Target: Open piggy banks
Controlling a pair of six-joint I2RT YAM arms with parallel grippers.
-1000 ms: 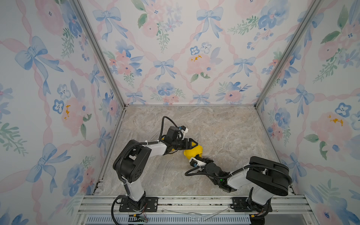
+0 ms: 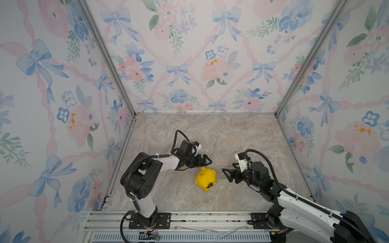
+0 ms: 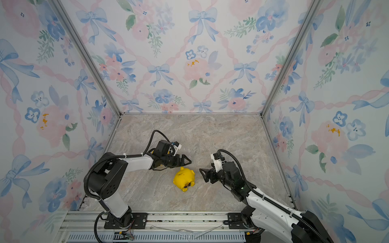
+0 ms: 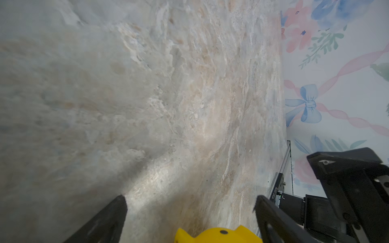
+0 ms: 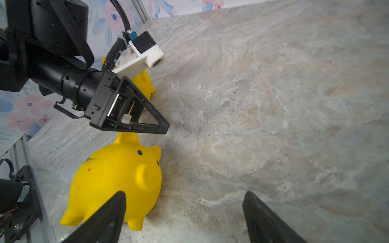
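A yellow piggy bank rests tilted on the floor between the two arms, a small dark patch showing on its lower side. In the right wrist view the piggy bank fills the lower left, and only a strip of the yellow bank shows at the bottom of the left wrist view. My left gripper stands just behind it, fingers spread; whether they touch it I cannot tell. To its right, my right gripper is open and empty, clear of the bank.
Behind the left gripper, a second yellow object shows partly, mostly hidden by the left arm. The stone-patterned floor is free at the back and right. Patterned walls enclose the area, and a metal rail runs along the front.
My right gripper has drawn away from the bank to the right and turned. The yellow bank has shifted towards the front and turned, from between both grippers. The left gripper moved only slightly.
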